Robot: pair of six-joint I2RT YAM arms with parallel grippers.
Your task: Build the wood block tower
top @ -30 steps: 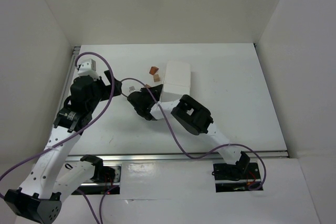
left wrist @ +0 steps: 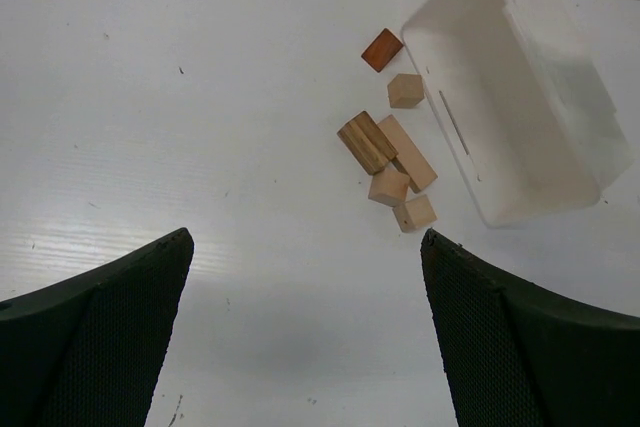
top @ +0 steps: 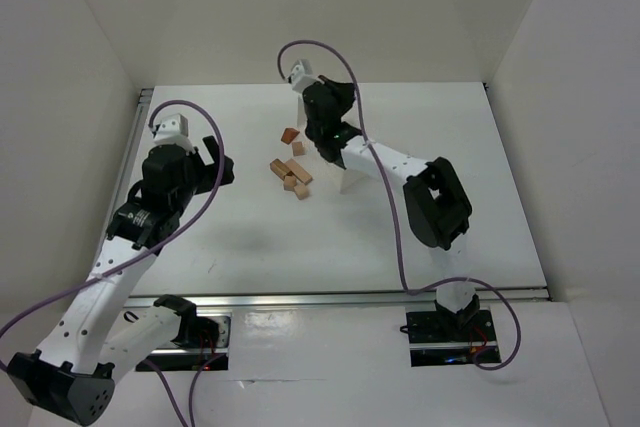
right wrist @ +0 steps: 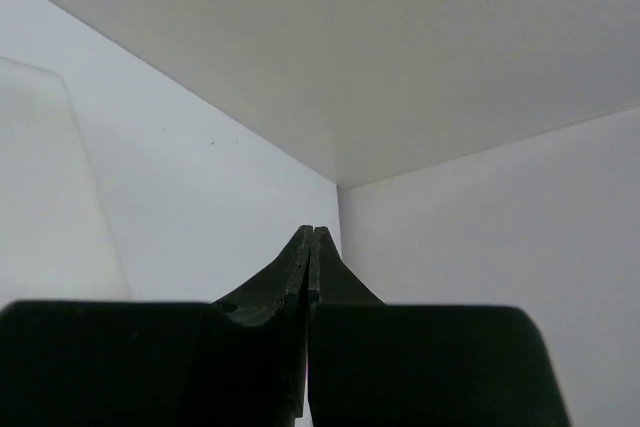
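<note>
In the top view several wood blocks lie loose on the table: a dark reddish block (top: 290, 135), a small pale block (top: 298, 149), a brown block (top: 280, 168), a long pale block (top: 299, 170) and two cubes (left wrist: 389, 188). Right of them a white box (left wrist: 500, 97) lies with its hollow side visible to the left wrist camera. Above the box's far end is my right gripper, its fingertips together and nothing between them. Off to the blocks' left, my left gripper hangs open and empty.
The right arm partly covers the box in the top view. Bare table (top: 250, 247) lies in front of the blocks, and the right side is clear too. Walls border the table's back (top: 420, 17) and sides.
My right gripper has moved back and right. The box has shifted and turned; the blocks are uncovered. The left arm barely moved.
</note>
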